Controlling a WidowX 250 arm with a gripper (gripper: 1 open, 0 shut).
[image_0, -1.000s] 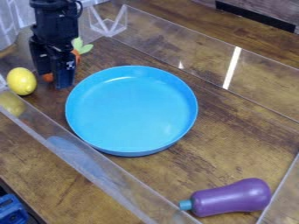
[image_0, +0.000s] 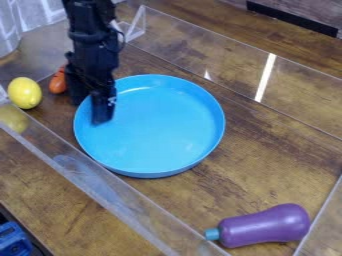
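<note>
My dark gripper (image_0: 96, 98) hangs low at the left rim of the blue plate (image_0: 147, 130), open as far as it shows, its tips partly blurred. An orange carrot (image_0: 58, 81) lies just left of it, partly hidden by the arm. A yellow lemon-like object (image_0: 24, 93) sits further left. A purple eggplant toy (image_0: 262, 225) lies at the lower right.
Clear plastic walls border the wooden surface (image_0: 261, 140) along the lower left, the back and the right. The middle right of the surface is bare.
The arm and gripper have moved right, from above the carrot to over the plate's left edge. The plate and other toys look about unchanged.
</note>
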